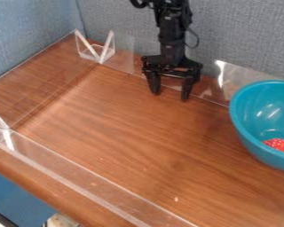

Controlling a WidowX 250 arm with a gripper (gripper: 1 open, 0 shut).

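My black gripper (pixel 170 84) hangs low at the back middle of the wooden table, its two fingers spread apart with nothing visible between them. To its right, at the table's edge, is a large teal bowl (pixel 258 120), cut off by the frame. Inside the bowl lies a red, white-spotted object (pixel 276 144) with something pale green beside it, partly out of view.
The wooden tabletop (pixel 109 133) is bare across the middle and left. Clear plastic guards (pixel 95 49) line its edges. Grey padded walls (pixel 240 35) stand behind and at the left.
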